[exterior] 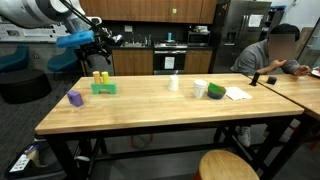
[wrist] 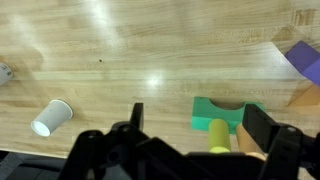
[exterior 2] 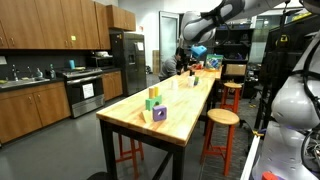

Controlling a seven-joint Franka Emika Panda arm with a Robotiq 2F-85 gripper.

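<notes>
High above the far left end of the table, my gripper [exterior: 109, 47] hangs clear of everything on it. In the wrist view its two dark fingers stand wide apart, so the gripper is open with nothing between them. Below, a green block [wrist: 230, 111] lies with a yellow piece [wrist: 218, 136] and an orange piece partly hidden by the gripper. Exterior view 1 shows the green block [exterior: 104, 88] carrying the upright yellow and orange pieces. A purple block [exterior: 75, 98] sits nearer the table's left edge; it also shows in the wrist view [wrist: 305, 61].
A white cup [exterior: 200, 89], a green bowl [exterior: 216, 91], a white container [exterior: 173, 83] and a paper sheet [exterior: 237, 93] occupy the table's right half. The table's middle [exterior: 140, 100] is bare. A person [exterior: 270, 55] sits beyond the right end, and stools stand alongside.
</notes>
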